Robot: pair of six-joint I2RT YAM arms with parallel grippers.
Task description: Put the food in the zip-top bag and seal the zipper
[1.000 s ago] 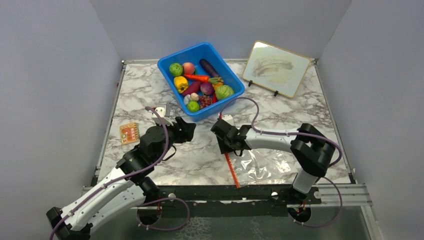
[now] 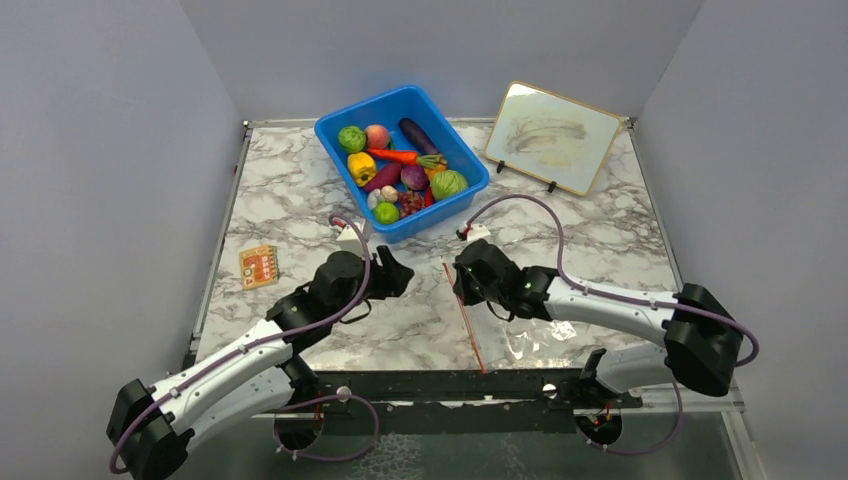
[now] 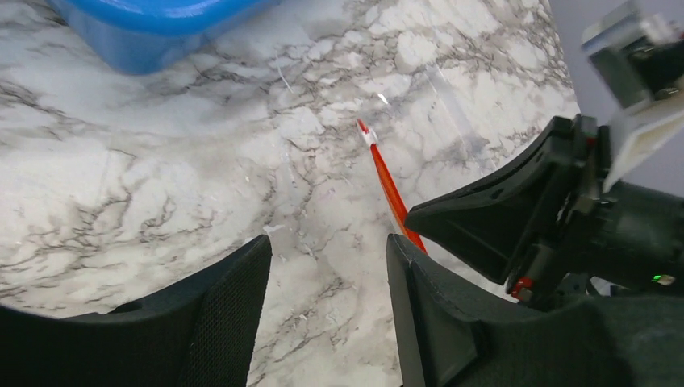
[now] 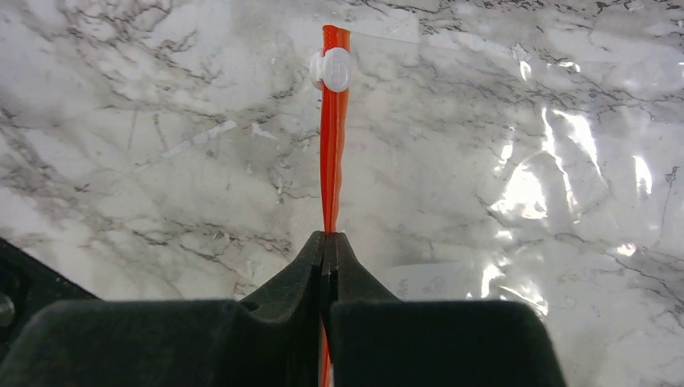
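The clear zip top bag (image 4: 452, 161) lies partly on the table, its zipper edge held up by my right gripper, and no food shows inside it. Along its left edge runs an orange-red zipper strip (image 4: 332, 153) with a white slider (image 4: 335, 69) near the far end. My right gripper is shut on the strip, which enters between the fingertips and reappears below them. Left of the bag, my left gripper stands with its fingers apart and only tabletop showing between them. Various vegetables and fruit, including a carrot (image 2: 392, 156) and a yellow pepper (image 2: 361, 168), fill the blue bin (image 2: 463, 203).
At the back right stands a whiteboard (image 2: 556, 135) on small black feet. An orange notebook (image 2: 259, 267) lies on the left. Marble tabletop is clear between notebook and bin.
My right gripper has shifted right, and the zipper strip has moved slightly right with it. The left gripper has come right and a little toward the front, closer to the strip.
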